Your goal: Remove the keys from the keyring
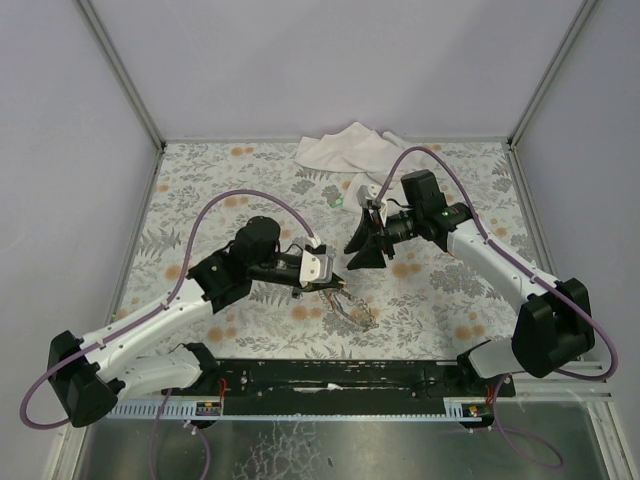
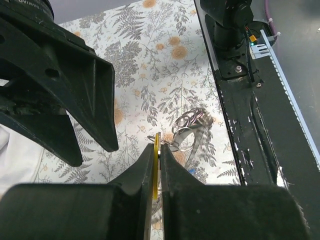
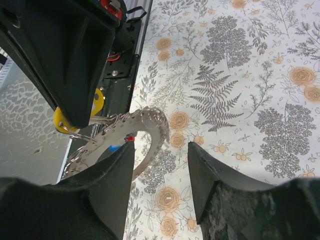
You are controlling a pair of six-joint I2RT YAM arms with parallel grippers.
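My left gripper [image 1: 330, 280] is shut on a yellow key [image 2: 156, 165], seen edge-on between its fingertips in the left wrist view. The keyring [image 2: 190, 130] and its lanyard [image 1: 355, 310] dangle below it, blurred in places. In the right wrist view the yellow key [image 3: 59, 120] and ring sit at the tips of the black left gripper. My right gripper is open, just right of the left one and apart from the key, with nothing between its fingers.
A white cloth [image 1: 345, 150] lies at the back of the floral mat [image 1: 200, 250]. A dark rail [image 1: 330, 385] runs along the front edge. The mat's left side is clear.
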